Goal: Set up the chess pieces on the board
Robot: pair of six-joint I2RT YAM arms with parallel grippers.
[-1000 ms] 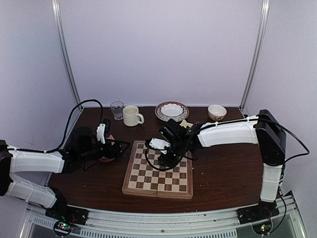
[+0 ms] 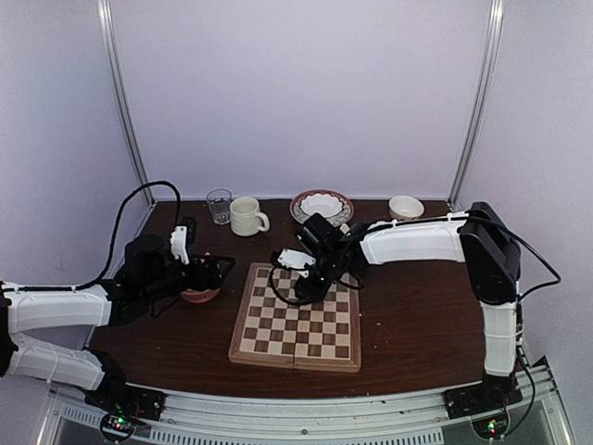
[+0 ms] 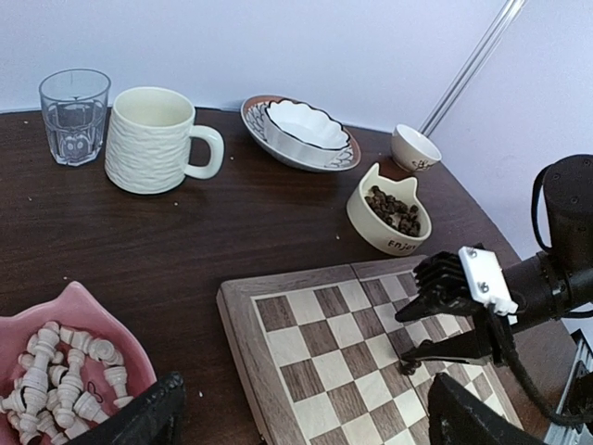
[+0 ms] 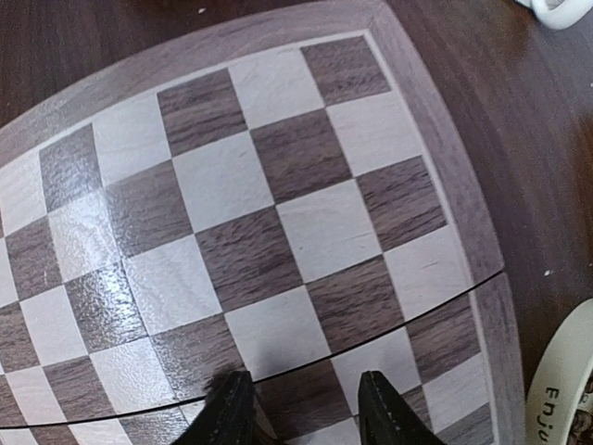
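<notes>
The checkered board lies mid-table. My right gripper is low over it, fingers apart, part open; in the left wrist view a small dark piece is at its fingertips on the board. My left gripper stands open left of the board, above a pink bowl of white pieces. A cat-shaped cream bowl of dark pieces stands behind the board.
A glass, mug, plate with dish and white bowl line the back. The table's right front is clear.
My left arm has moved slightly left. The right gripper has shifted slightly upward in the top view, over the board, and its upper arm has moved a little left.
</notes>
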